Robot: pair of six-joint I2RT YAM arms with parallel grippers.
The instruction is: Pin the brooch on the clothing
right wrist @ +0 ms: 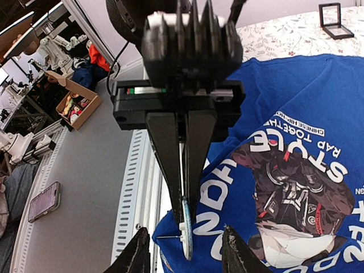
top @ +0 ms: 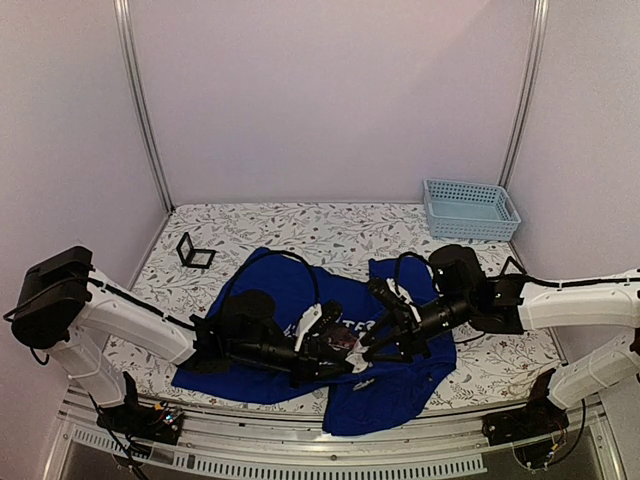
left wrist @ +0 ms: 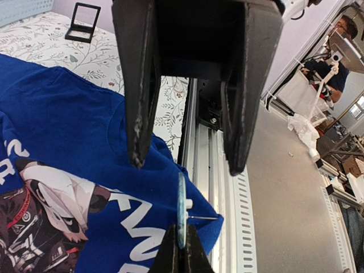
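Note:
The brooch point(left wrist: 181, 211) is a thin pale-blue disc seen edge-on, gripped by my left gripper, which is shut on it. From its back the pin point(left wrist: 200, 217) sticks out sideways, its end at a raised edge of the blue shirt point(right wrist: 161, 242). Whether the pin passes through the fabric I cannot tell. My right gripper stands open; in the right wrist view its two fingertips lie either side of the brooch, with nothing clamped. In the top view both grippers meet over the shirt's front part, hiding much of the brooch.
A light-blue basket point(top: 470, 210) stands at the back right of the patterned table. A small black frame point(top: 195, 252) is at the back left. A metal rail point(top: 300, 425) runs along the front edge. The table's back middle is clear.

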